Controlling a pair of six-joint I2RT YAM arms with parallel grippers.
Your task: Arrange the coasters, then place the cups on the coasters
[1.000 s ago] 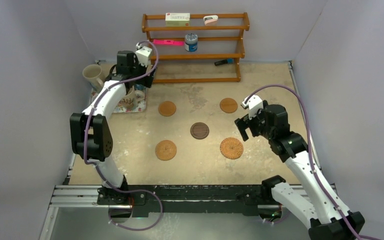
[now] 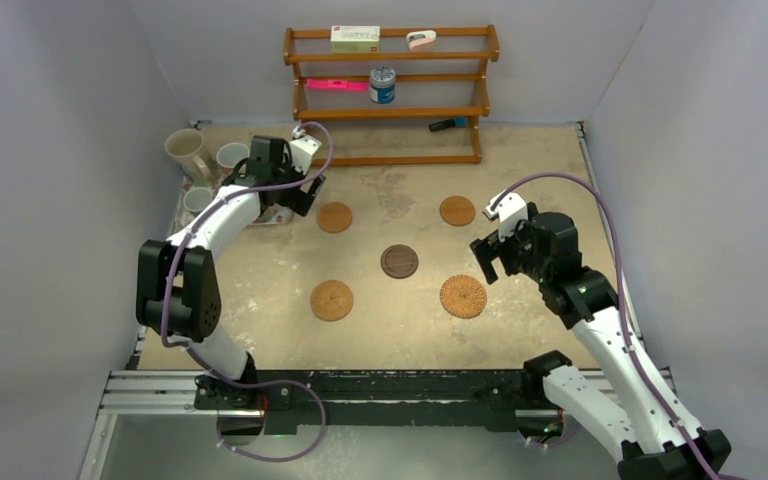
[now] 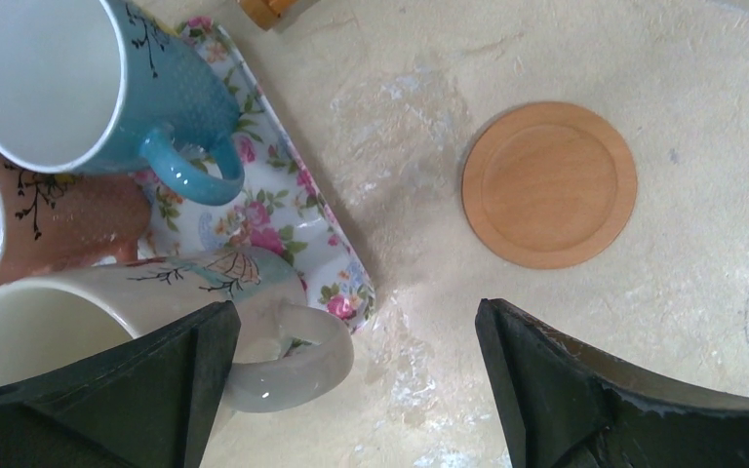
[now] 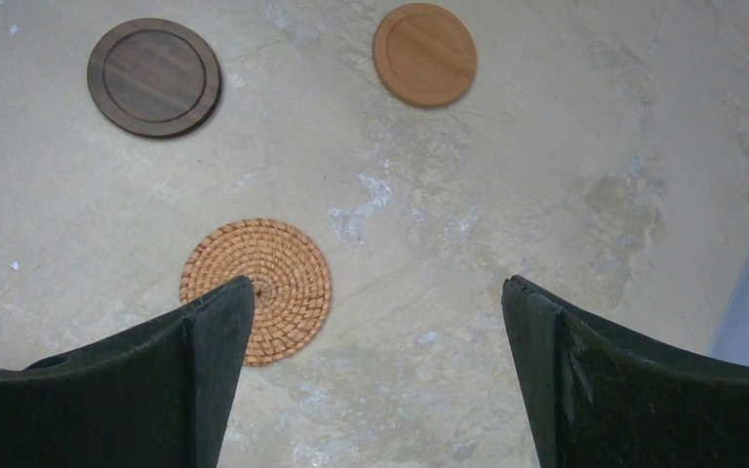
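Observation:
My left gripper is open over the floral tray [image 3: 302, 224] of cups at the back left. In the left wrist view the handle of a cream mug [image 3: 195, 292] lies just beside its left finger, and nothing is held. A blue mug [image 3: 68, 78] and a brown mug [image 3: 78, 219] are also on the tray. A wooden coaster [image 3: 548, 185] lies right of the tray. My right gripper is open and empty over the right side, near a woven coaster [image 4: 273, 288] and a dark coaster [image 4: 153, 78].
Further coasters lie around the middle, including a woven one [image 2: 331, 300] and a round wooden one [image 2: 457, 210]. A wooden shelf [image 2: 400, 160] with boxes and small items stands at the back. The table between the coasters is clear.
My left gripper has moved toward the front and slightly right over the tray. The right arm is almost unchanged.

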